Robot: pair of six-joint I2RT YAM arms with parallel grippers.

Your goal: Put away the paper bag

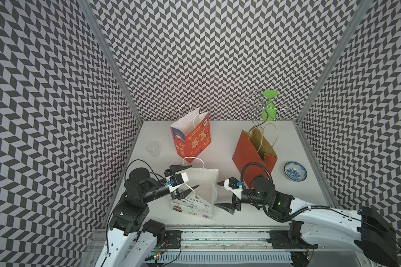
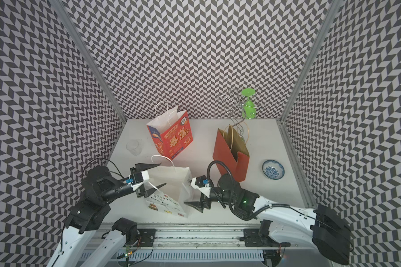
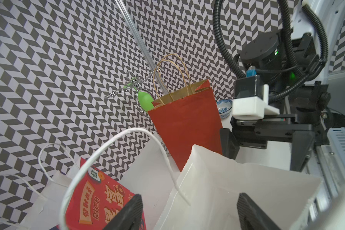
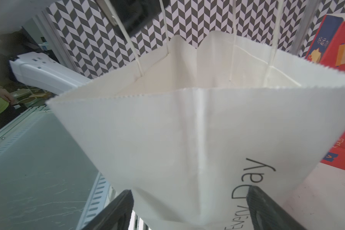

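Observation:
A white paper bag (image 1: 195, 201) printed "Every Day" stands upright at the front middle of the table, its mouth open and two white handles up. My left gripper (image 1: 192, 176) is over the bag's left side with its fingers spread; the left wrist view looks across the mouth (image 3: 233, 184), a handle (image 3: 138, 130) rising close in front. On the bag's right, my right gripper (image 1: 223, 195) has its fingers apart at the side panel (image 4: 195, 149), which fills the right wrist view. Whether the fingers touch the paper is unclear. Nothing shows gripped in either hand.
Behind stand a red printed bag (image 1: 194, 138) and, to the right, a brown-red bag (image 1: 254, 155). A clear cup (image 1: 153, 148) is at the left, a blue-white bowl (image 1: 295, 171) at the right. A metal wire rack with a green goblet hanging upside down (image 1: 268, 106) is at the back.

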